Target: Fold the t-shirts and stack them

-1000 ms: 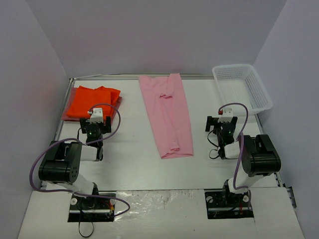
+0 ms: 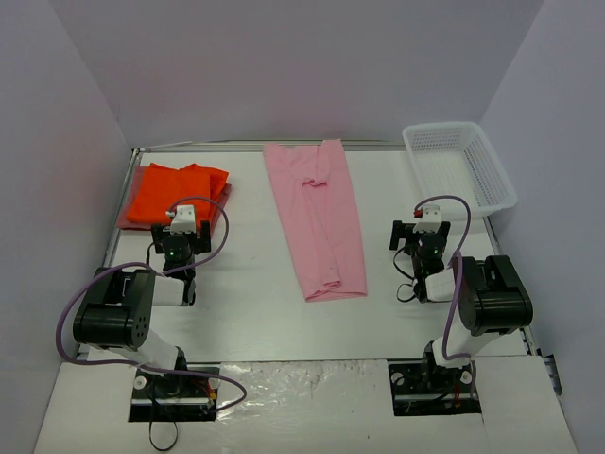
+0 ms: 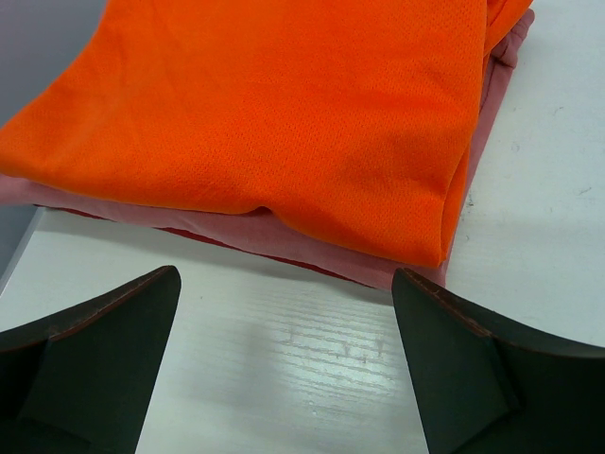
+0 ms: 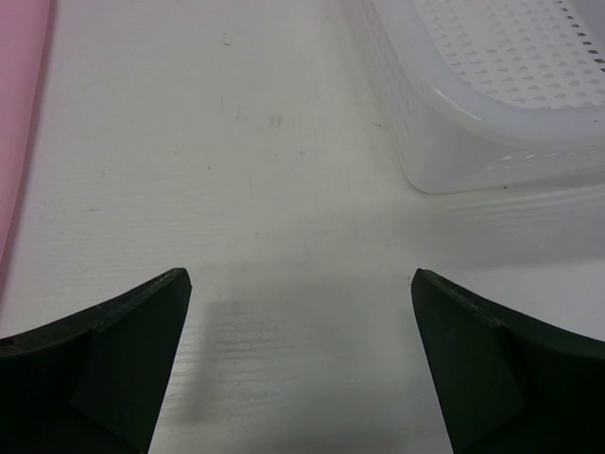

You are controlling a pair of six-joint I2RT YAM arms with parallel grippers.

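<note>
A pink shirt [image 2: 321,236] lies at the table's middle, its long sides partly folded inward. At the back left, an orange folded shirt [image 2: 165,189] [image 3: 265,113] rests on a darker pink folded one [image 3: 236,233]. My left gripper [image 2: 181,230] is open at the front edge of that pile, nothing between its fingers. My right gripper [image 2: 419,230] is open over bare table, between the pink shirt, whose edge [image 4: 14,113] shows in the right wrist view, and the basket.
A white plastic basket [image 2: 503,199] [image 4: 473,142] stands at the back right. Bare table [image 2: 246,284] shows between the pile and the pink shirt and along the front. Walls close in the back and both sides.
</note>
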